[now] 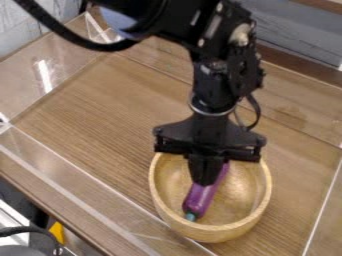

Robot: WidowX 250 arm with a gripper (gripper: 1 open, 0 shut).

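A tan bowl [245, 216] sits at the lower middle of the wooden table. Inside it lies a long purple object with a teal tip [199, 201], partly hidden by my gripper [206, 174], which reaches down over the bowl from above. The fingertips are at or just over the purple object. The fingers are dark and overlap it, so I cannot see whether anything is between them.
The table [94, 130] is clear to the left and behind the bowl, with clear plastic edging along the left and front. A grey wall runs along the back. Dark cables show at the lower left corner.
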